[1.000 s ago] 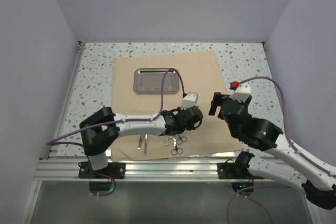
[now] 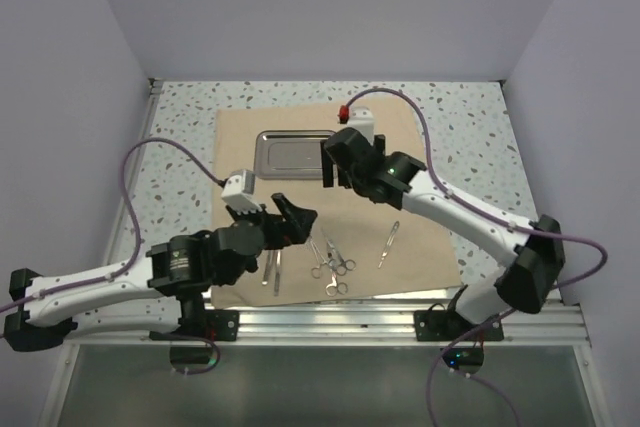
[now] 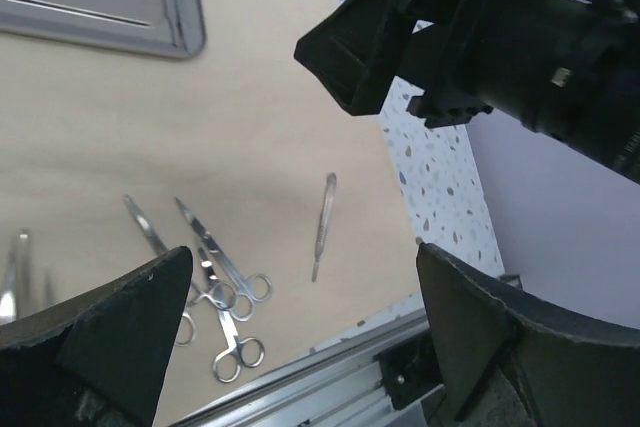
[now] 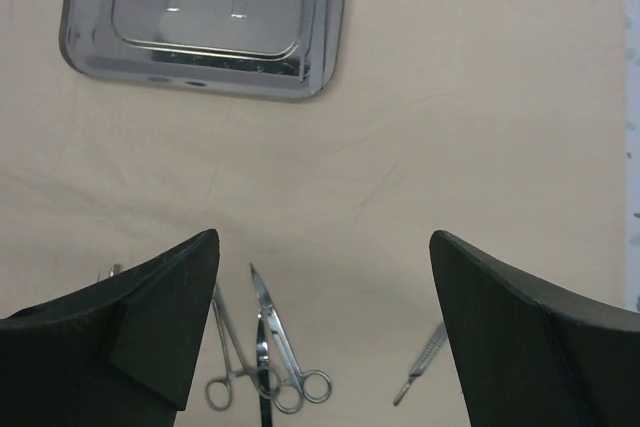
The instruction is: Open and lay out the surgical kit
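Note:
A metal tray (image 2: 294,157) (image 4: 210,7) lies on the beige cloth (image 2: 390,217). Below it are several scissors and clamps (image 2: 333,262) (image 3: 230,342), two straight instruments (image 2: 278,267) and, apart at right, a scalpel (image 2: 388,242) (image 3: 324,227). My left gripper (image 2: 287,222) is raised left of the scissors, open and empty. My right gripper (image 2: 350,159) hangs by the tray's right end, its fingers apart with nothing between them; in the right wrist view it looks down on bare cloth between tray and instruments.
Speckled table (image 2: 470,127) borders the cloth, with walls at both sides and a metal rail (image 2: 320,314) along the front. The cloth right of the tray is clear. The right arm also shows in the left wrist view.
My left gripper has moved left and up from near the scalpel. My right gripper has swung from the right side leftward and back to beside the tray. The scalpel now shows clear.

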